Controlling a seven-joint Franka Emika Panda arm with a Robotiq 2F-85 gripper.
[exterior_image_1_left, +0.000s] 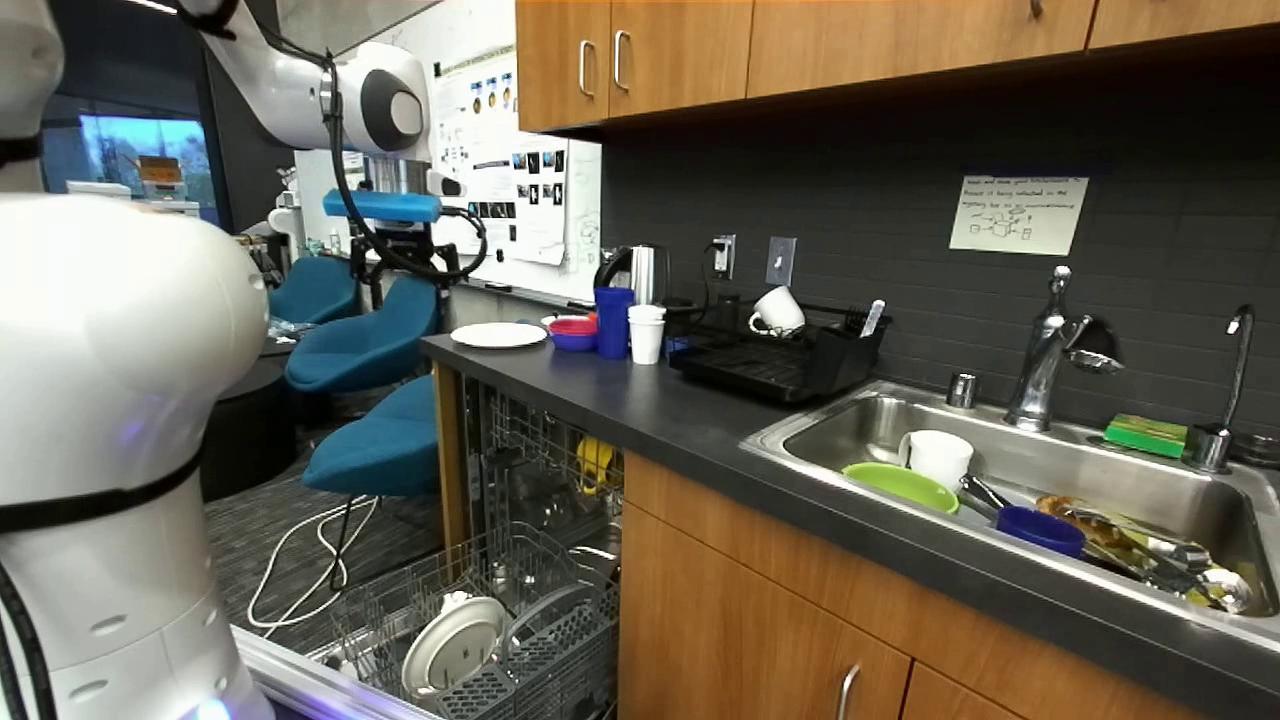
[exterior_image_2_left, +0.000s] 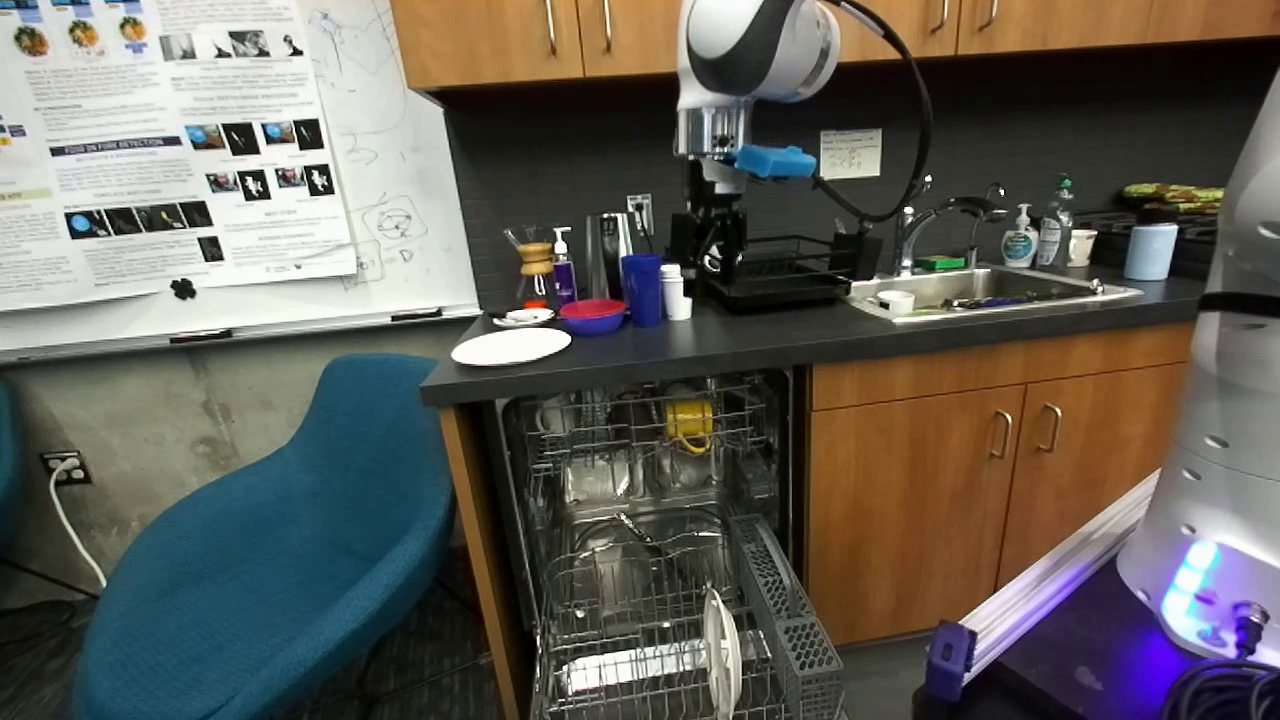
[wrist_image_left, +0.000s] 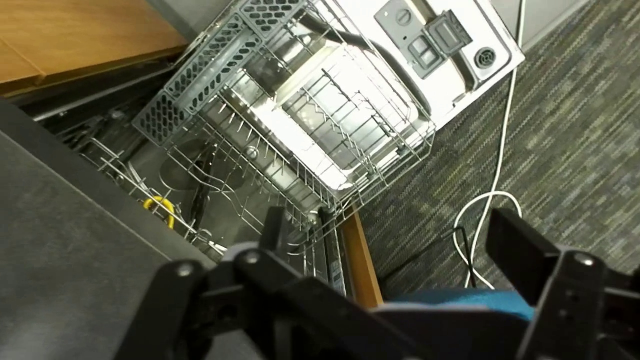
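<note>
My gripper (exterior_image_1_left: 409, 288) is open and empty, in the air near the left end of the counter in exterior view 1. Its two black fingers (wrist_image_left: 519, 255) stand wide apart in the wrist view. A white plate (exterior_image_2_left: 511, 347) lies flat on the counter's left end, with a red bowl (exterior_image_2_left: 593, 308) in a blue one behind it. Below, the dishwasher is open, its lower rack (wrist_image_left: 342, 126) pulled out. A white plate (exterior_image_1_left: 456, 646) stands on edge in that rack, and a yellow mug (exterior_image_2_left: 690, 422) hangs in the upper rack.
A blue cup (exterior_image_1_left: 613, 322), white cups (exterior_image_1_left: 645, 335) and a black drying rack (exterior_image_1_left: 768, 360) stand along the counter. The sink (exterior_image_1_left: 840, 428) holds several dishes, among them a green bowl (exterior_image_1_left: 902, 485). Blue chairs (exterior_image_2_left: 276, 540) are left of the counter; upper cabinets (exterior_image_1_left: 912, 48) hang over it.
</note>
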